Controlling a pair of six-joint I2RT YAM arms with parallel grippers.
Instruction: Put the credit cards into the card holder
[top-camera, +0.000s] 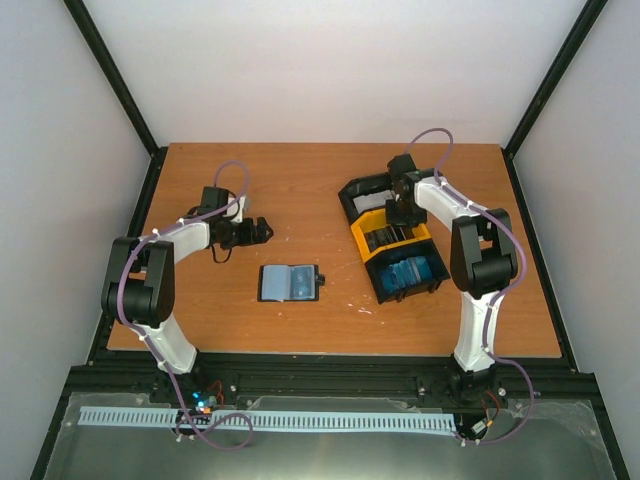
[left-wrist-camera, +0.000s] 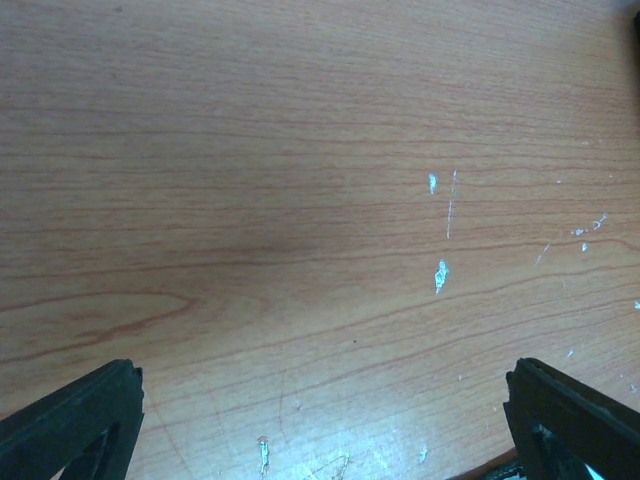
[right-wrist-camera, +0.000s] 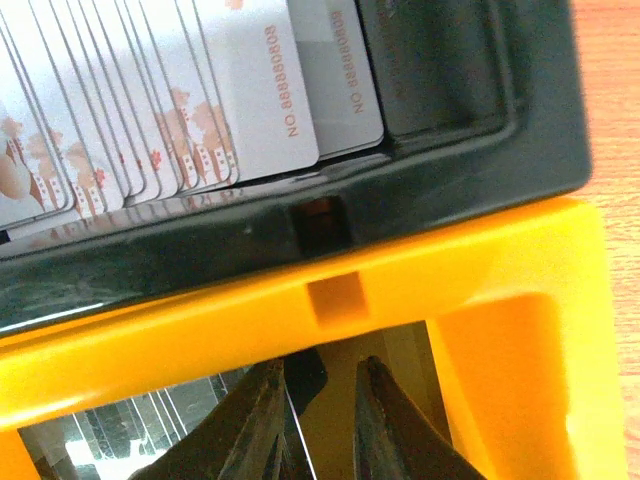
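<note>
My right gripper is down in the yellow bin (right-wrist-camera: 520, 260), its fingers part open beside the end of a row of dark, clear-edged cards (right-wrist-camera: 150, 430); I cannot tell whether a card is between them. White cards (right-wrist-camera: 250, 80) lie in the black bin above it, and blue cards (top-camera: 405, 272) in the lower black bin. The open card holder (top-camera: 290, 282) lies on the table, centre-left. My left gripper (top-camera: 252, 230) hangs open above bare table, its fingers at the bottom of the left wrist view.
The three bins stand together at the right of the wooden table (top-camera: 300, 190). The back left of the table is clear, apart from the left arm.
</note>
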